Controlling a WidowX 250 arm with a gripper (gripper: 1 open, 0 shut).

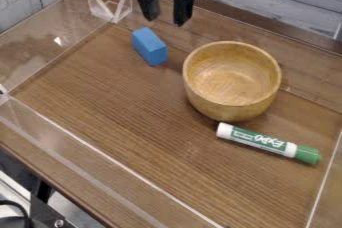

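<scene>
My gripper (164, 12) is at the top centre of the camera view, dark and open, its two fingers pointing down over the table behind a blue block (148, 46). The block lies on the wooden table, apart from the gripper. To its right stands a wide tan wooden bowl (231, 77), empty. A white and green Expo marker (267, 143) lies at the lower right.
The wooden table (120, 157) has broad free room at the left and front. A pale object shows at the left edge, too cut off to tell what it is.
</scene>
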